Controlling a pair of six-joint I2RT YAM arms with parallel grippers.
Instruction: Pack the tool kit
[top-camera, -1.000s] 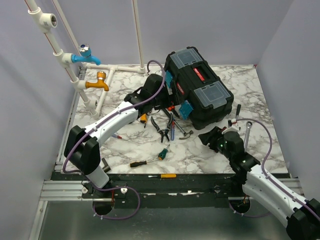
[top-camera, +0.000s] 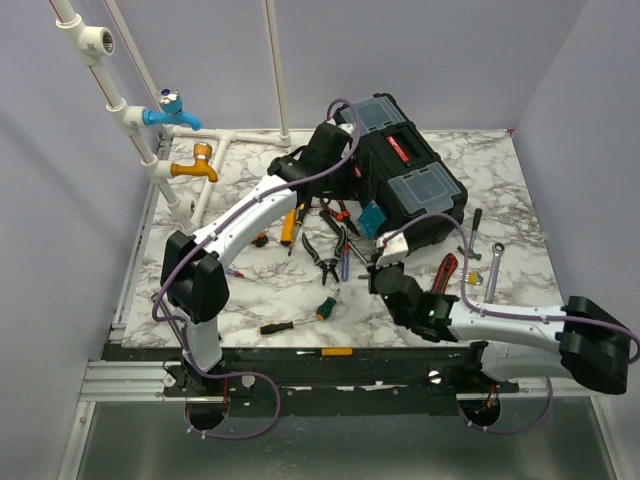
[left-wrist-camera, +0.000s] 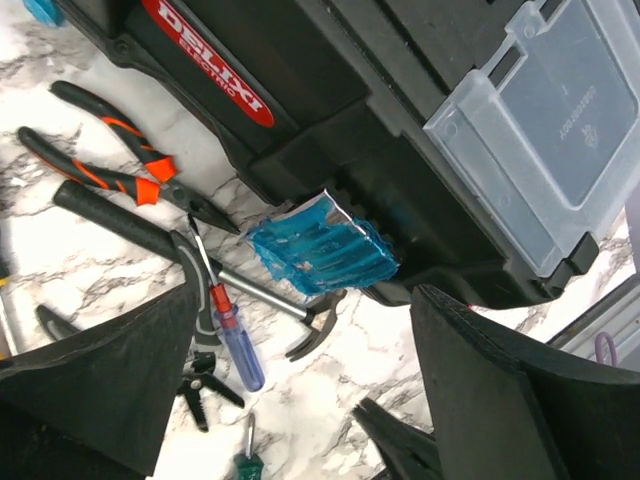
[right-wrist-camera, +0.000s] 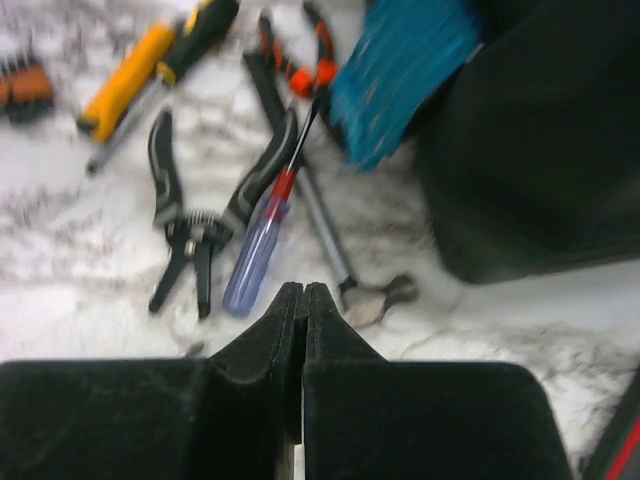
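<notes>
The black toolbox (top-camera: 452, 190) stands at the back, lid down, with clear compartments on top. Its blue latch (left-wrist-camera: 325, 248) tilts out from the front side. My left gripper is open above that side, nothing between its wide-spread fingers. In front of the box lie a claw hammer (left-wrist-camera: 265, 292), red-handled pliers (left-wrist-camera: 185, 190), a purple screwdriver (left-wrist-camera: 240, 345) and black pliers (right-wrist-camera: 197, 228). Low before the box, near the hammer head, my right gripper is shut, nothing showing between its fingertips. In the top view that gripper partly covers the hammer.
A teal screwdriver (top-camera: 327, 307) and a black-handled one (top-camera: 278, 327) lie toward the front. An orange-handled tool (top-camera: 336, 351) rests at the table edge. A wrench (top-camera: 494, 270) and a small hammer (top-camera: 473, 235) are right of the box. White pipes with taps (top-camera: 202, 163) stand at left.
My right gripper has swung left, from the bare table right of the hammer to over its head. The left gripper has shifted right along the box. The loose tools look unmoved.
</notes>
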